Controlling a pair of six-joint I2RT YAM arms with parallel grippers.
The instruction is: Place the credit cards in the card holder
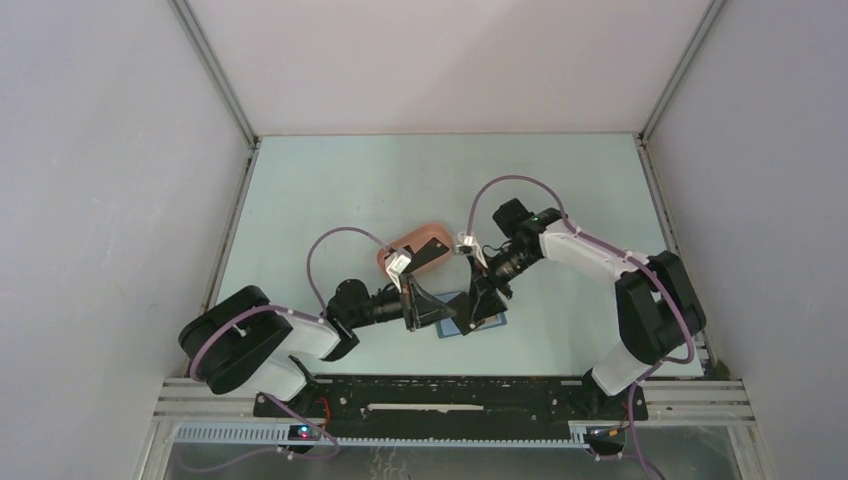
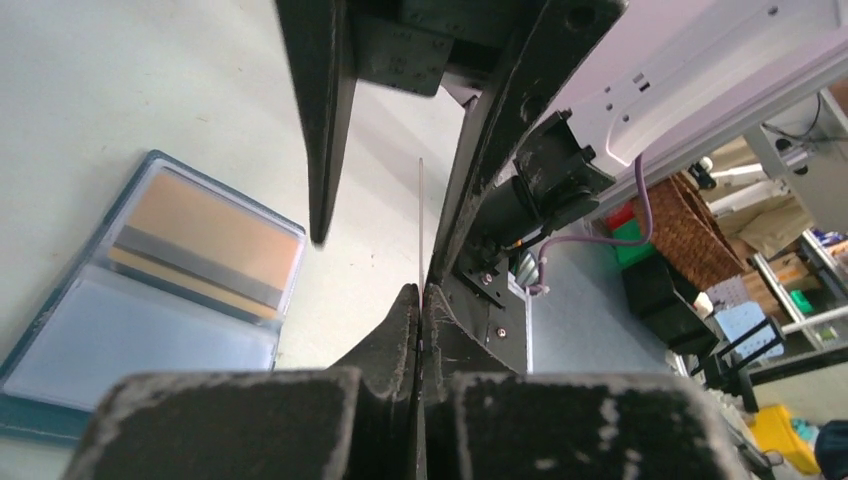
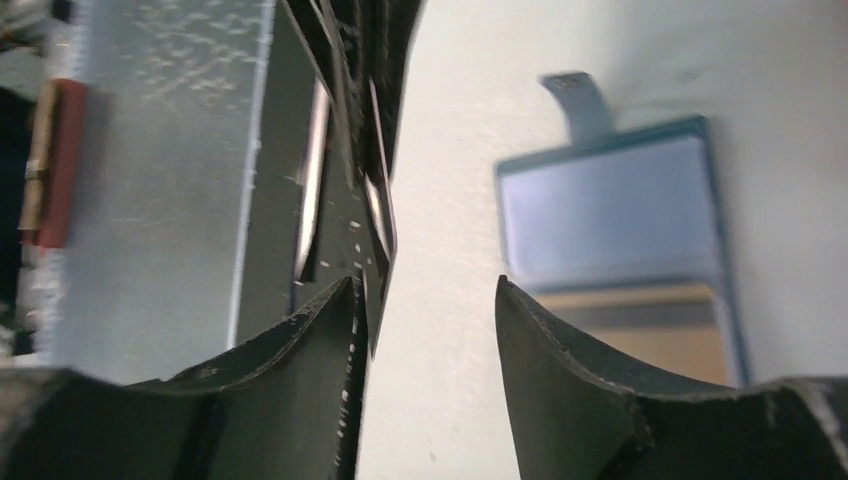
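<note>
A thin card (image 2: 421, 215), seen edge-on in the left wrist view, stands up from my left gripper, which is shut on it. In the right wrist view my right gripper is open, its fingers apart, with the card's edge close to one of them. From above, the dark card (image 1: 462, 312) shows between the two grippers. Beneath them the blue card holder (image 1: 447, 328) lies open on the table. One pocket of the holder bears a tan card with a grey stripe (image 2: 215, 240); the other pocket (image 2: 140, 340) looks empty.
A pinkish-orange tray (image 1: 430, 228) with dark cards (image 1: 430, 252) in it sits behind the grippers. The holder's strap (image 3: 582, 105) sticks out onto the table. Much of the pale tabletop (image 1: 330, 180) at the back is bare.
</note>
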